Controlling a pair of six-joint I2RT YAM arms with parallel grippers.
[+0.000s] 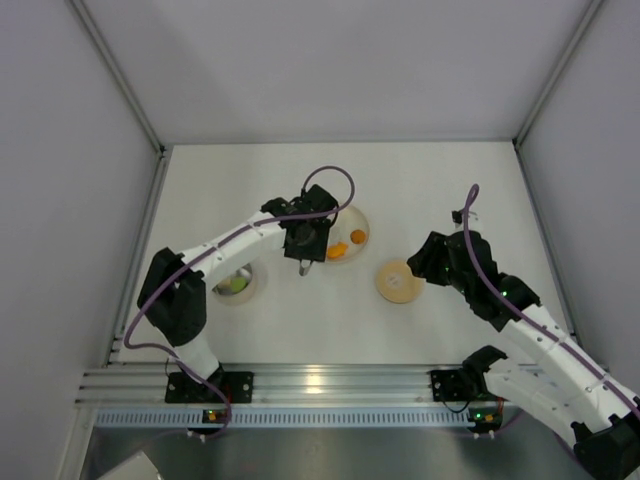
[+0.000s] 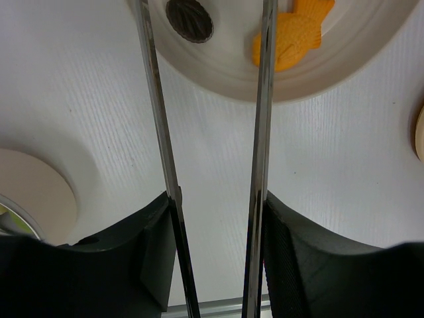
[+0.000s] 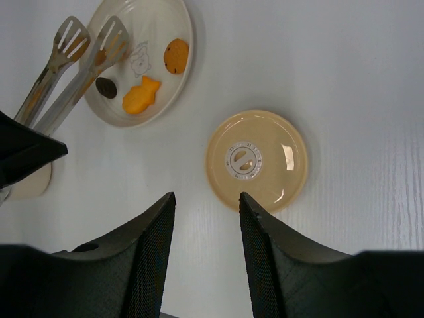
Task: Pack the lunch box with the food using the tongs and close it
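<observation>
My left gripper (image 1: 306, 262) holds its long metal tongs apart over the plate (image 3: 167, 93); it is open. On the plate are an orange fish piece (image 2: 281, 43), a dark oval piece (image 2: 189, 20) and a round orange piece (image 3: 175, 55). Nothing shows gripped between the tongs. The lunch box (image 1: 247, 295) stands at the left with green content, partly under the left arm. A tan lid (image 3: 258, 182) lies right of the plate. My right gripper hangs open near the lid, with nothing between its fingers.
The white table is clear at the back and along the front middle. Grey walls bound the sides and back, with a metal rail along the front edge.
</observation>
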